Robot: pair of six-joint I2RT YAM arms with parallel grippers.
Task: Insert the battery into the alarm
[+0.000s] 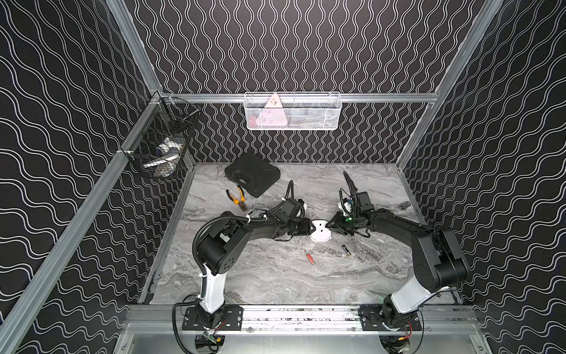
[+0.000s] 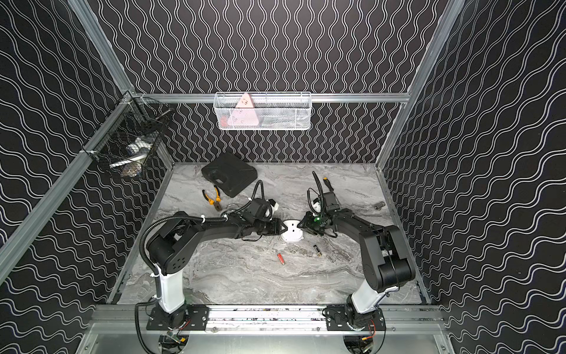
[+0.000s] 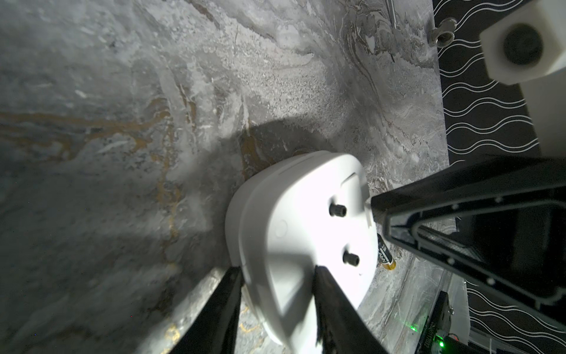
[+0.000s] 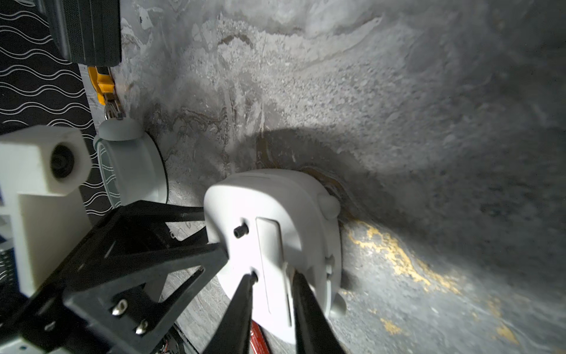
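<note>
The white rounded alarm (image 1: 320, 232) is held up between both arms, with two small black posts on the face seen in the left wrist view. My left gripper is shut on its rim. My right gripper is partly open at the alarm's opposite edge, one finger overlapping the white face near a raised strip; whether the pads touch is hard to tell. On the tabletop in front lie a red battery (image 1: 310, 258) and a dark battery with a copper-coloured end (image 3: 386, 255).
Orange-handled pliers (image 1: 237, 198) and a black case (image 1: 253, 174) lie at the back left. A small grey cylinder (image 1: 404, 205) is far right. The front of the marble table (image 1: 265, 283) is otherwise clear.
</note>
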